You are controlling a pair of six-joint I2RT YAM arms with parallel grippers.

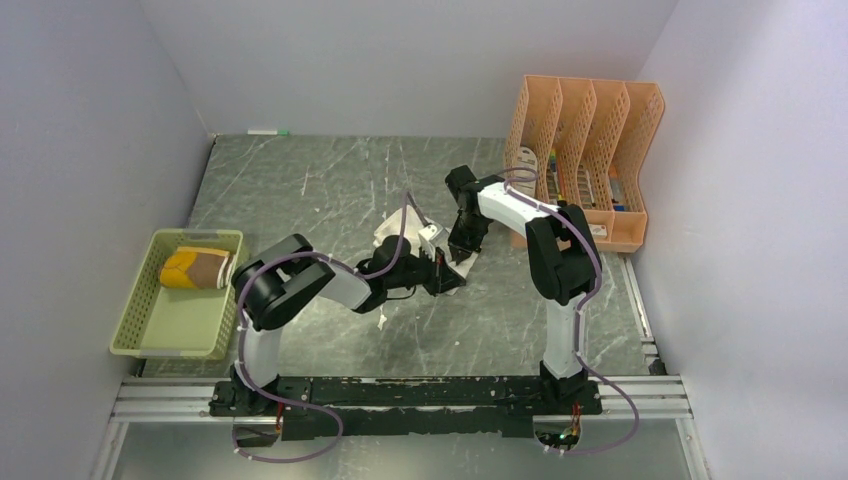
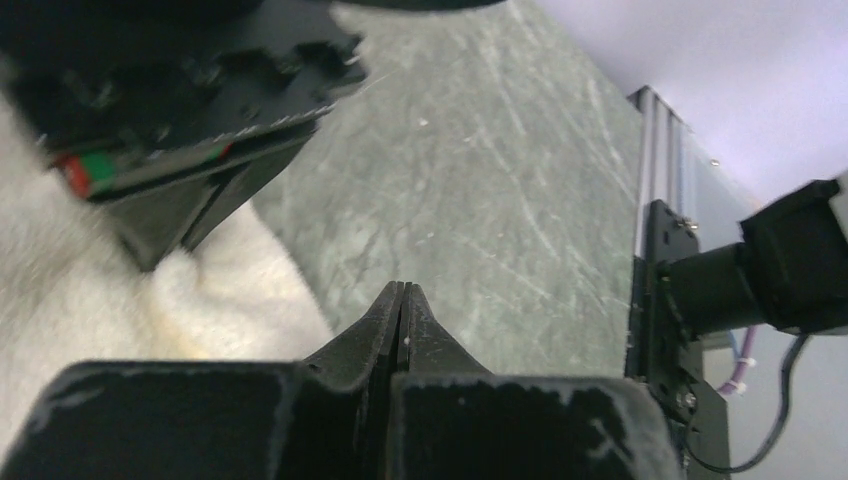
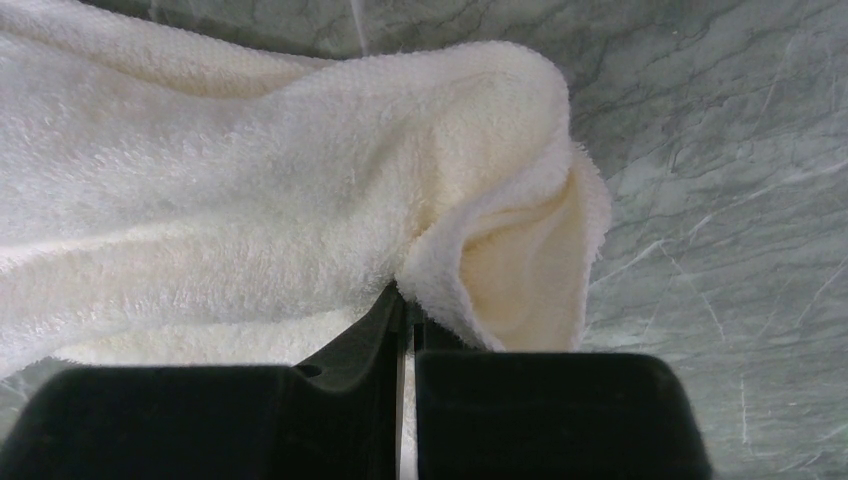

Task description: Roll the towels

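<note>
A cream towel (image 1: 398,222) lies folded in bands on the grey table beneath both grippers, its near end bunched into a curled fold (image 3: 510,230). My left gripper (image 1: 440,270) is shut over the towel's near end; what lies between its fingers is hidden in its wrist view. My right gripper (image 1: 458,250) is shut, pressed into the towel beside the fold, with the cloth around its fingertips. In the left wrist view the other gripper's dark body stands above the towel (image 2: 250,290).
A green basket (image 1: 140,320) with yellow-brown cloth stands at the left. An orange divided organizer (image 1: 630,140) with small items stands at the back right, close to the right arm. The table is clear at the back left and front.
</note>
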